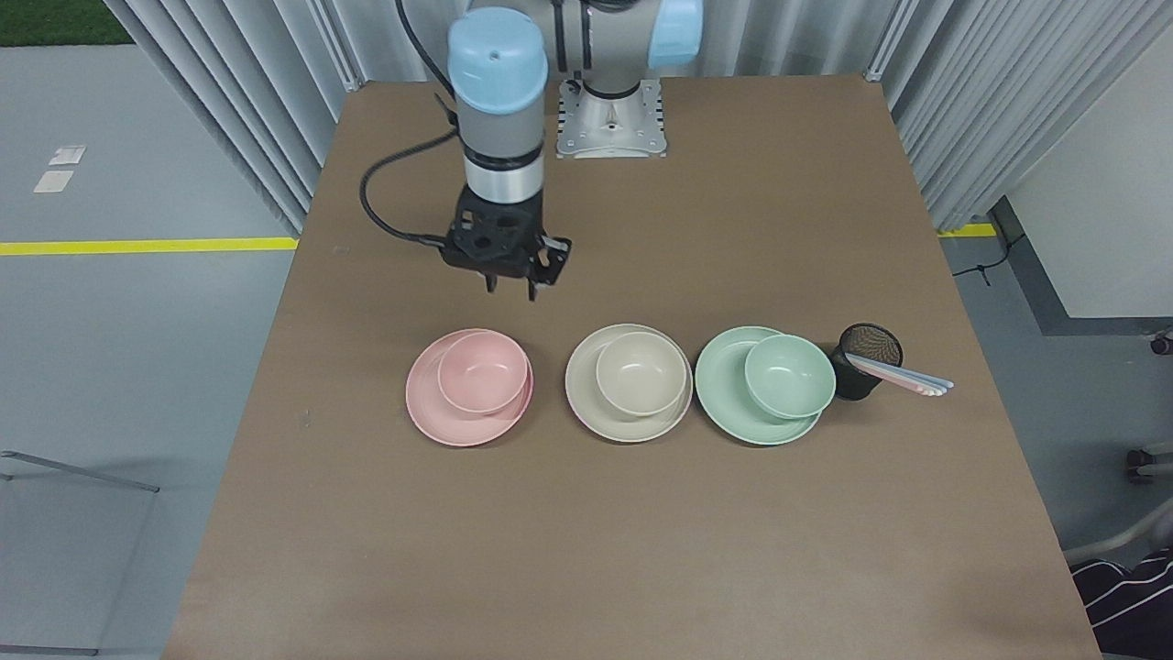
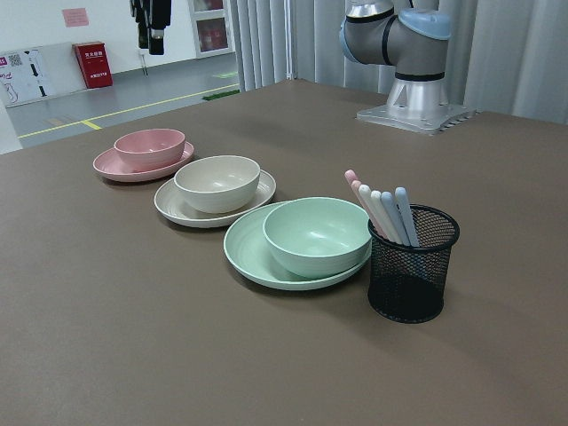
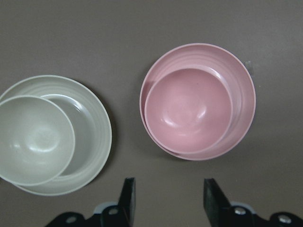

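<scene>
My gripper (image 1: 511, 288) hangs over the table behind the pink set, its two fingers apart with nothing between them (image 3: 169, 196). Below and ahead in the wrist view are a pink bowl (image 3: 188, 111) in a pink plate (image 3: 244, 99) and a cream bowl (image 3: 33, 137) in a cream plate (image 3: 94, 137). To the right in the front view sit a mint bowl (image 1: 789, 374) on a mint plate (image 1: 720, 390).
A black mesh cup (image 2: 408, 284) holding several pastel chopsticks (image 2: 382, 209) stands beside the mint set. The robot base (image 1: 610, 132) is at the back. The table (image 1: 605, 550) is clear at the front.
</scene>
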